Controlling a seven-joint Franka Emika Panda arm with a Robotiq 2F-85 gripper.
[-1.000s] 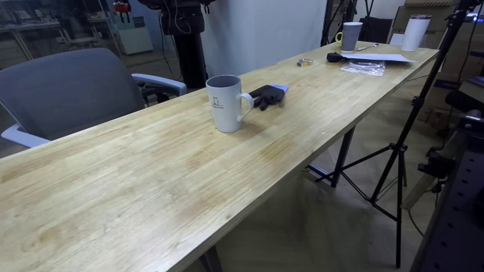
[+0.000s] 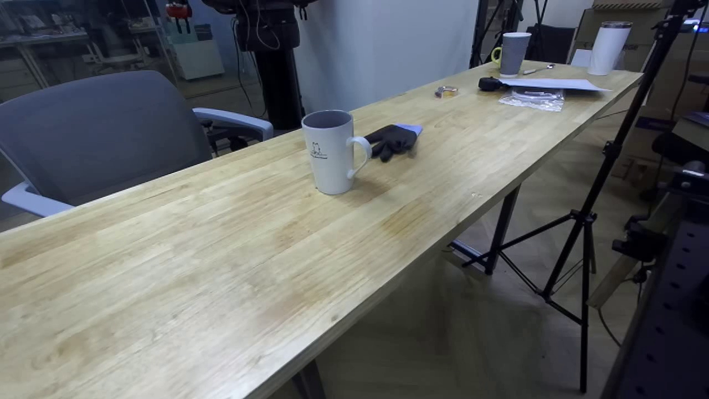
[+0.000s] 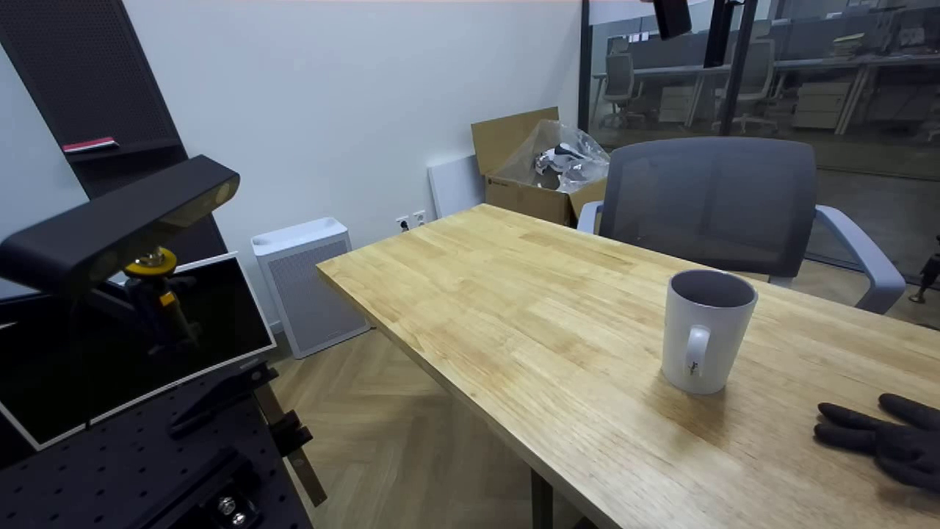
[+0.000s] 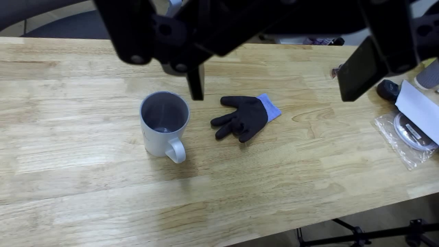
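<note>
In the wrist view my gripper is open, its two dark fingers (image 4: 196, 84) wide apart with nothing between them. Below it on the wooden table lies a black glove (image 4: 251, 117) with a blue cuff, seen between and under the fingertips. A white mug (image 4: 158, 142) with a grey inside stands upright left of the glove, near the left finger and apart from it. Its handle points toward the table's front edge. Exterior view 1 shows the same mug (image 2: 329, 156) in front of the glove (image 2: 392, 141). The mug's inside looks empty.
Farther along the table (image 2: 219, 266) are a grey cup (image 2: 515, 54), a white tumbler (image 2: 608, 50), paper (image 2: 558, 83), a plastic bag (image 2: 535, 100) and a small roll (image 2: 446, 91). A chair (image 2: 106, 133) stands at the long side. Left of the mug the tabletop is clear.
</note>
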